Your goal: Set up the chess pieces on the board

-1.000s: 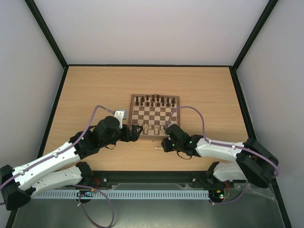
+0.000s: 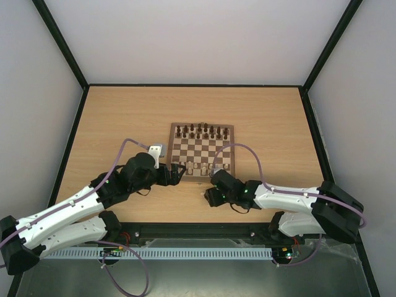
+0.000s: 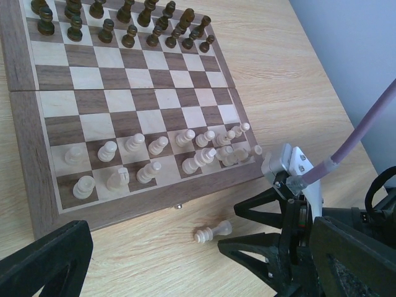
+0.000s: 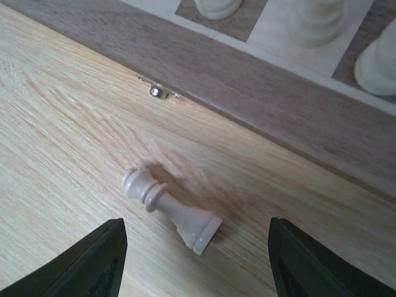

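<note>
One white chess piece [image 4: 176,210] lies on its side on the table, just in front of the board's near edge. My right gripper is over it with its fingers apart; the piece shows between and slightly beyond them, not held. In the left wrist view the same white piece [image 3: 213,231] lies just off the tips of the right gripper's fingers [image 3: 247,246]. The chessboard [image 3: 133,201] carries white pieces in its two near rows and dark pieces [image 3: 106,30] in its far rows. Over the board's near left corner, my left gripper [image 2: 179,172] stands open and empty.
A small metal clasp [image 4: 158,92] sticks out from the board's front edge near the lying piece. Standing white pieces [image 3: 195,162] crowd the board's near right part. Table [image 2: 272,124] to the right and behind the board is bare.
My right gripper has shifted left and a little toward the front edge, closer to the lying piece. The left arm has stayed still.
</note>
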